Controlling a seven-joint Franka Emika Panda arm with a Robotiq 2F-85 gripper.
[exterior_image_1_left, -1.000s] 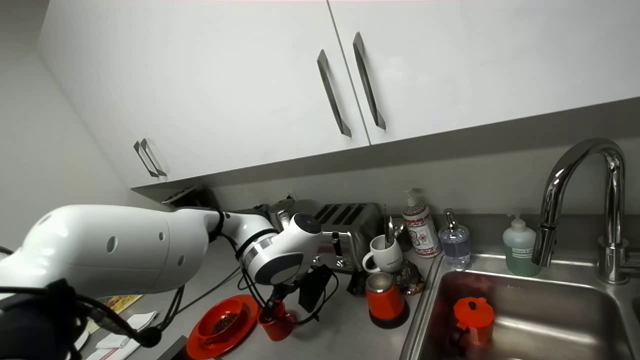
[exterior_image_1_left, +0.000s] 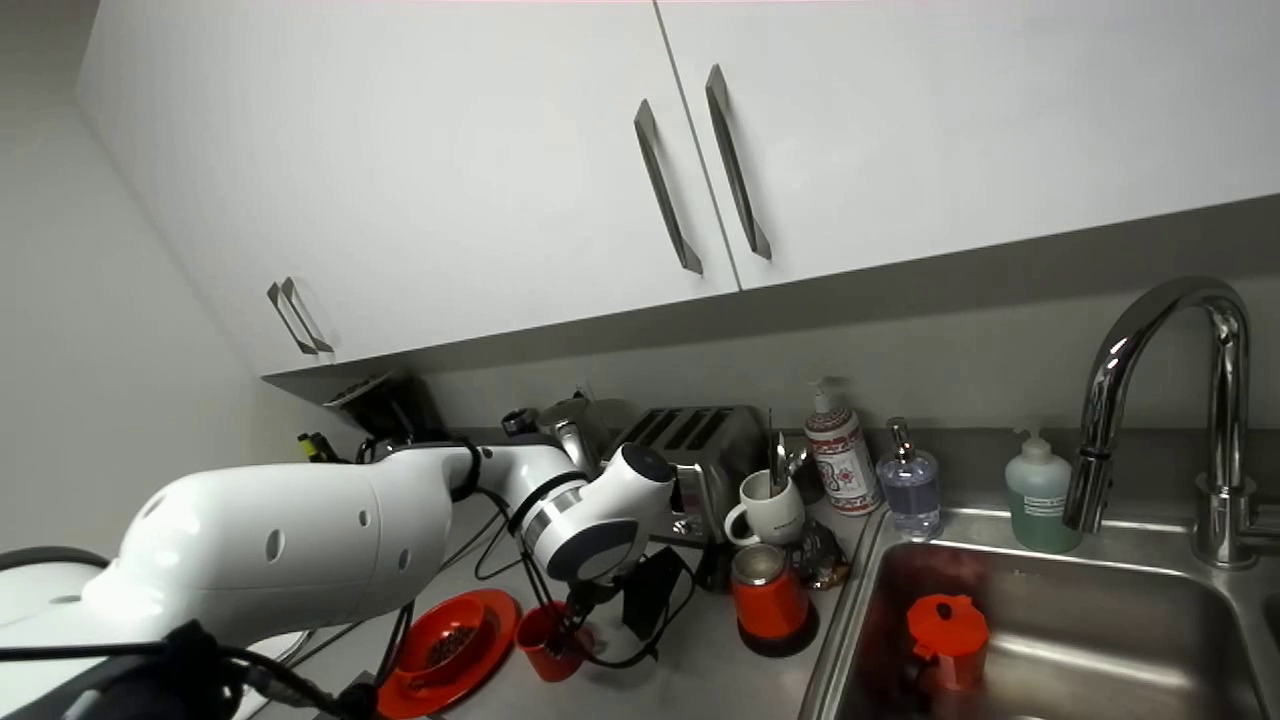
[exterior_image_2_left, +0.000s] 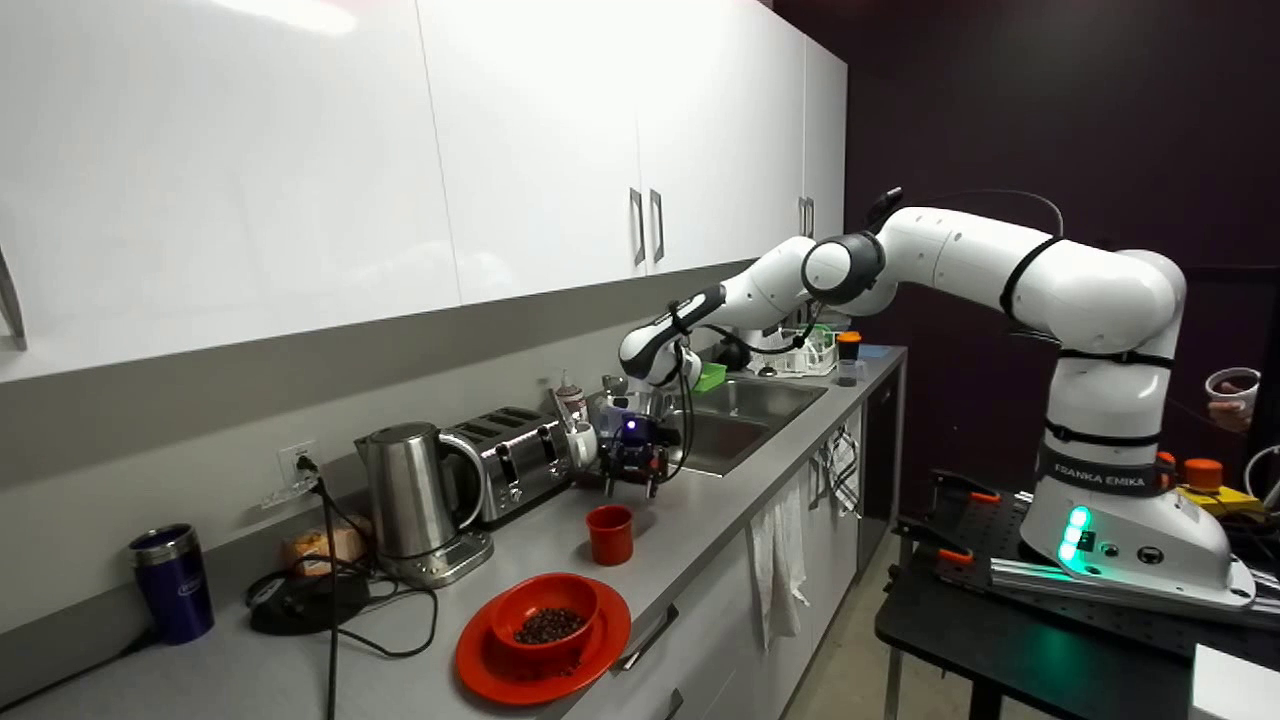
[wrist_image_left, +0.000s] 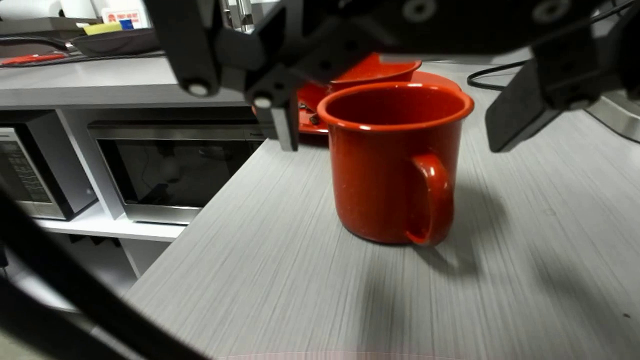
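Note:
A red enamel mug (wrist_image_left: 384, 174) stands upright on the grey counter, its handle turned toward the wrist camera. In exterior view 2 the same mug (exterior_image_2_left: 609, 535) is between my gripper (exterior_image_2_left: 630, 487) and the red plate. My gripper is open, with its fingers spread wide; the mug shows beyond the gap, apart from them. Behind the mug sits a red bowl (exterior_image_2_left: 510, 614) of dark beans on a red plate (exterior_image_2_left: 476, 660). Exterior view 1 shows the mug (exterior_image_1_left: 549, 658) partly covered by my gripper and cables.
A toaster (exterior_image_2_left: 518, 462) and kettle (exterior_image_2_left: 402, 492) line the wall. Toward the sink (exterior_image_1_left: 1116, 624) stand a white mug (exterior_image_1_left: 768, 510) and an orange-red grinder-like container (exterior_image_1_left: 770, 600). A red moka pot (exterior_image_1_left: 950, 642) is in the sink. The counter's front edge runs close to the red mug.
In exterior view 1 my arm and gripper have shifted right, toward the sink and away from the red mug. The mug, bowl and plate have stayed put.

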